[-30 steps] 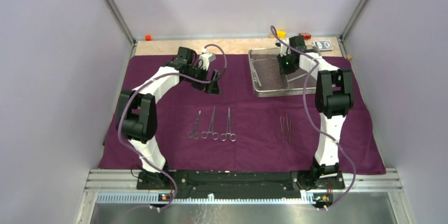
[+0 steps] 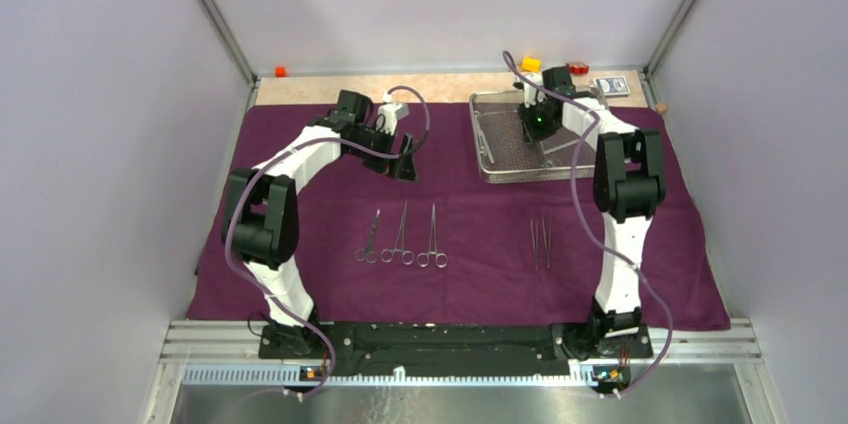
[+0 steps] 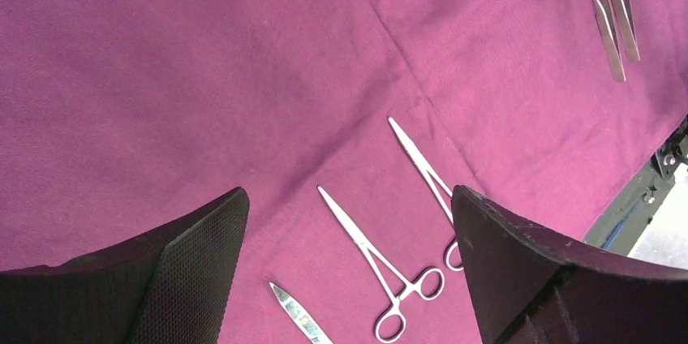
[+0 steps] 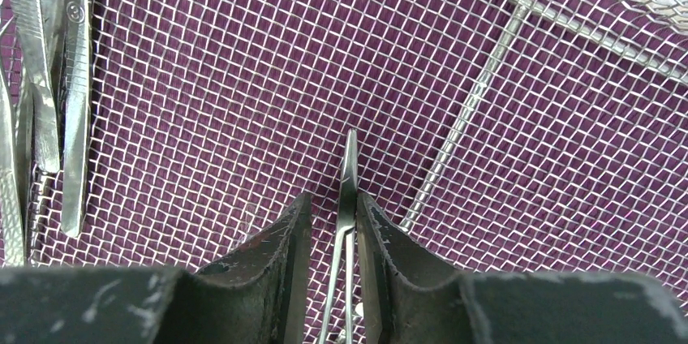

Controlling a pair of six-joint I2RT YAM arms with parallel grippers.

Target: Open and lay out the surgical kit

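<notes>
The wire-mesh kit tray (image 2: 485, 176) stands at the back right of the purple cloth. Inside it, my right gripper is low around a slim steel instrument (image 4: 348, 186), its fingers part open, the right finger at the metal. Several flat steel instruments (image 4: 77, 117) lie at the left in my right wrist view. On the cloth, scissor-like instruments (image 2: 432, 244) lie in a row of three at centre front, with tweezers (image 2: 536, 244) to their right. My left gripper hangs open and empty above the cloth, left of the tray.
A wooden strip (image 2: 330, 89) along the back holds small items, including a yellow block (image 2: 531, 64) and a red object (image 2: 280, 72). The cloth (image 2: 270, 144) is clear at the back left and between the instrument groups.
My right arm has shifted slightly left within the tray. The left arm and the laid-out instruments have stayed put.
</notes>
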